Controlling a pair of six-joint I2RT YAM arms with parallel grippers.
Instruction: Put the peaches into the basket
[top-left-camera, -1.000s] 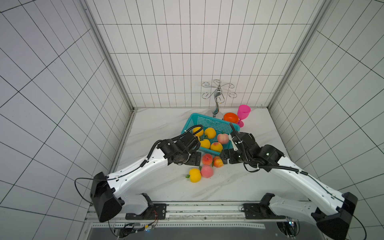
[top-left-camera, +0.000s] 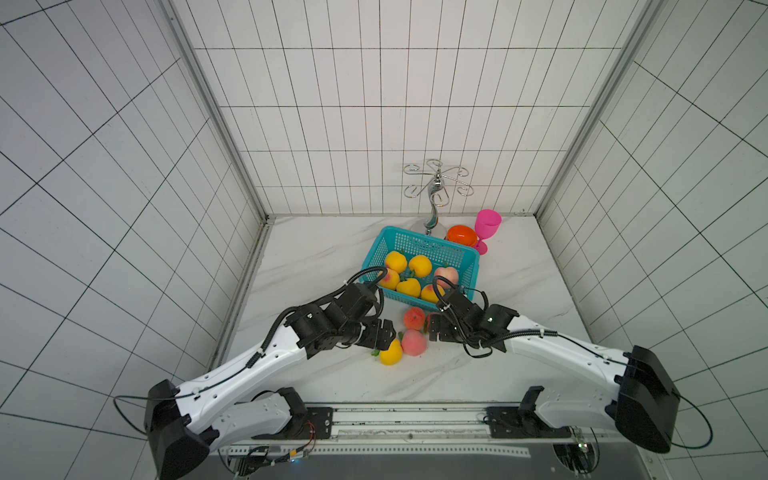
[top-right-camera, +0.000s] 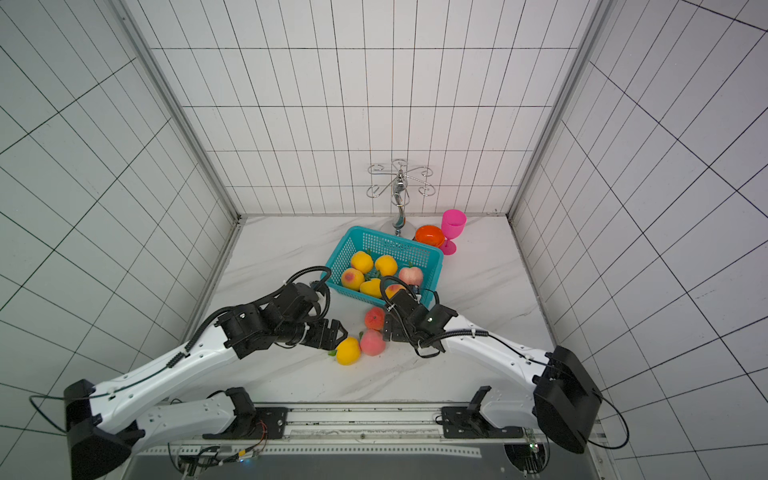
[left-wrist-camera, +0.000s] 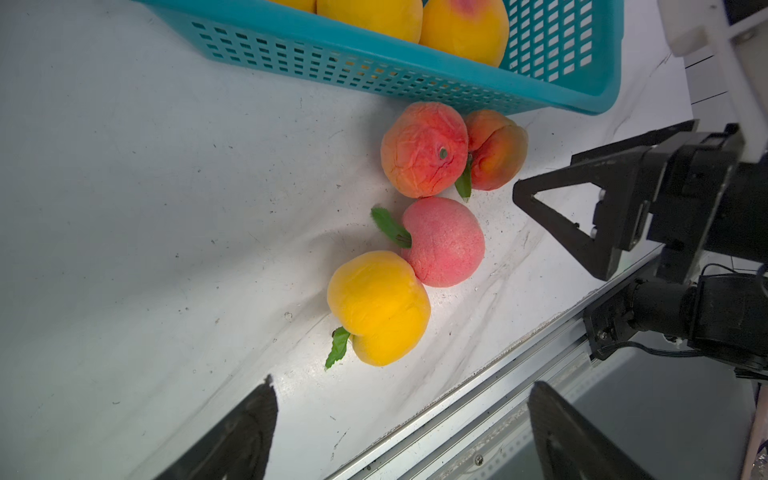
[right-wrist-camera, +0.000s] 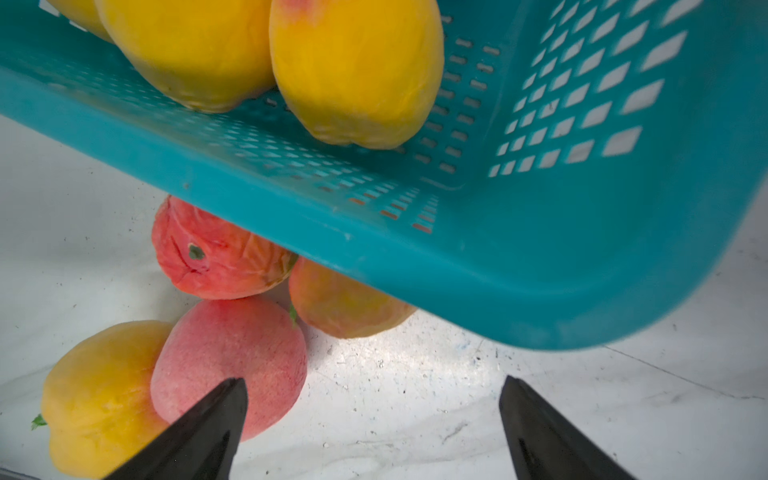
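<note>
Four loose peaches cluster on the table in front of the turquoise basket (top-left-camera: 462, 254): a yellow peach (left-wrist-camera: 379, 308), a pink peach (left-wrist-camera: 444, 241), a wrinkled red peach (left-wrist-camera: 424, 149) and an orange-red peach (left-wrist-camera: 500, 150). Above and beside the yellow one, my left gripper (top-left-camera: 386, 335) is open and empty. My right gripper (top-left-camera: 435, 328) hangs over the right side of the cluster, also open and empty, and hides most of the orange-red peach from above. Inside the basket are several yellow peaches (top-left-camera: 420, 266) and a pale pink peach (top-right-camera: 410, 276).
Behind the basket stand a silver metal stand (top-left-camera: 434, 192), an orange bowl (top-left-camera: 461, 234) and a pink goblet (top-left-camera: 488, 223). The basket's near rim (right-wrist-camera: 336, 249) is close to the right gripper. Bare table lies left and right.
My left gripper has moved left and toward the front, near the yellow peach. My right gripper has shifted left and forward, now covering the orange-red peach. The peaches have not moved.
</note>
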